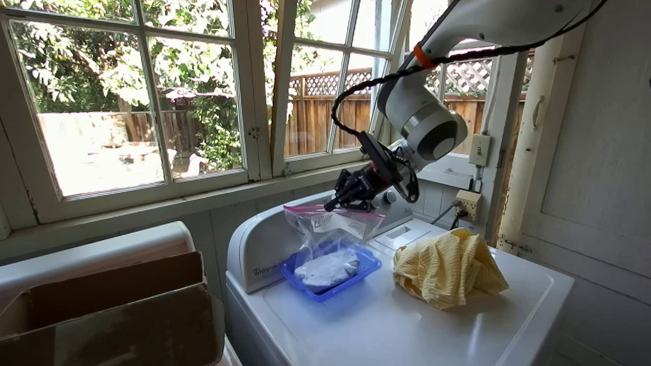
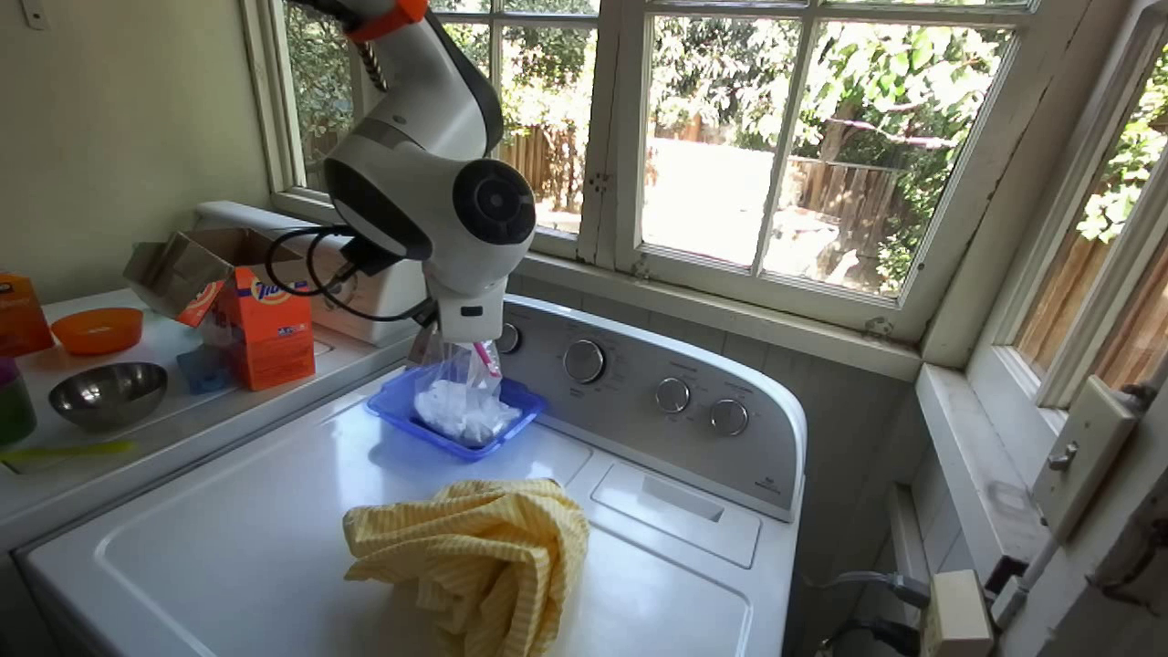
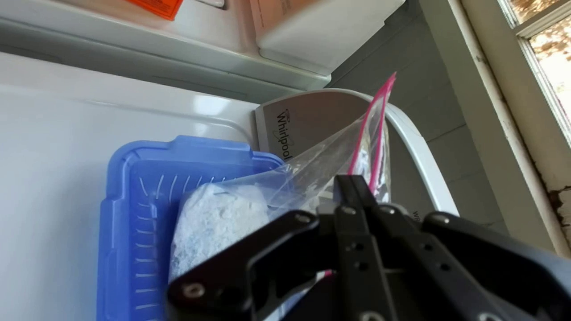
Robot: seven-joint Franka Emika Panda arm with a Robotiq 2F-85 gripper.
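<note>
A clear zip bag (image 1: 332, 226) with a pink-edged mouth holds a white powdery mass (image 3: 222, 219). Its lower part lies in a blue plastic basket (image 1: 320, 298), while the upper part stands up. My gripper (image 1: 331, 206) is at the bag's mouth, with its black fingers (image 3: 346, 206) shut together. In the wrist view the pink strips run up beside and behind the fingertips; whether any thin film is pinched between them cannot be told. The arm hides the gripper in exterior view 2, where the bag (image 2: 465, 407) shows beneath it.
The basket sits on a white washer top (image 1: 366, 317) against its control panel (image 2: 657, 383). A crumpled yellow cloth (image 1: 448, 268) lies nearby. Beyond the gap are a cardboard box (image 1: 122, 323), an orange Tide box (image 2: 274, 328) and bowls. The washer's front area is clear.
</note>
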